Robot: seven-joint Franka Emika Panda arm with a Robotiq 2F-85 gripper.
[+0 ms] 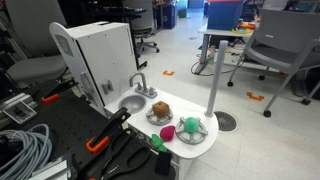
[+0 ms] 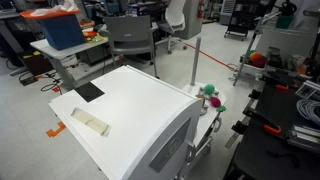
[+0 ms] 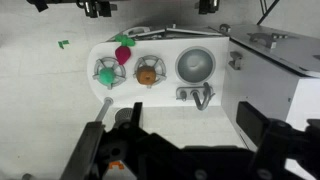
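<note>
Several small toy foods stand on a white toy counter (image 3: 165,50): a brown round piece (image 3: 147,75) (image 1: 160,108) on one burner and a green round piece (image 3: 105,75) (image 1: 190,125) on the other. Close by lie a pink-red piece (image 3: 123,54) (image 1: 167,132) and a slim green piece (image 3: 125,40) (image 1: 157,143) at the counter's edge. A grey sink (image 3: 195,65) with a faucet (image 3: 202,97) sits beside the burners. In the wrist view my gripper is open, its black fingers spread apart with nothing visible between them. I cannot make out the gripper in the exterior views.
A tall white cabinet (image 1: 100,55) (image 2: 125,115) rises beside the sink, and a thin white post (image 1: 220,72) stands at the counter's other end. Coiled cables (image 1: 25,152) lie on the black table (image 1: 60,125). Chairs stand on the open floor behind.
</note>
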